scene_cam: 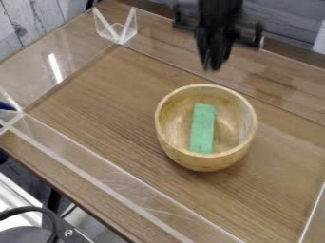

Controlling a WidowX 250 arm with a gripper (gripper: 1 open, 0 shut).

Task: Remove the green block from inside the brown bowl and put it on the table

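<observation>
The brown bowl [168, 136] stands on the wooden table [95, 109], right of the middle. Inside it lies the green block [202, 129], lengthwise from front to back, its top fully visible. My gripper [214, 65] is at the top of the view, beyond the bowl's far rim and apart from it. It is blurred, so how its fingers stand does not show. The block is in the bowl, clear of the gripper.
A clear angular plastic holder [116, 26] stands at the far left edge of the table. Black cables [38, 216] hang off the table at the lower left. The wood left and right of the bowl is bare.
</observation>
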